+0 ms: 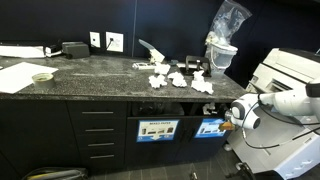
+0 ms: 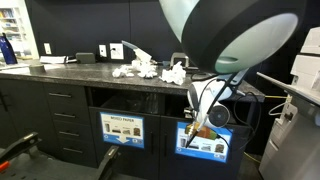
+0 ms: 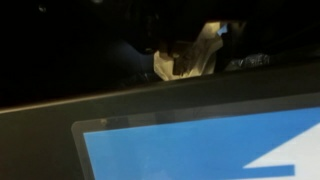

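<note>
Several crumpled white papers (image 1: 176, 79) lie on the dark countertop (image 1: 80, 84). Below it, the right cabinet opening carries a blue and white sign (image 2: 202, 142) on its front. My gripper (image 2: 196, 127) is low at this sign, at the end of the white arm (image 2: 210, 100). In the wrist view, the sign (image 3: 200, 145) fills the lower part, and a pale crumpled piece (image 3: 188, 62) shows in the dark opening behind the panel's edge. The fingers are lost in shadow, so their spread and anything between them cannot be made out.
A second bin with a "mixed paper" sign (image 1: 157, 130) is just left. A clear-bagged container (image 1: 222, 50) stands at the counter's right end. Beside the arm is a white slanted panel (image 1: 285, 70). The left countertop is mostly free.
</note>
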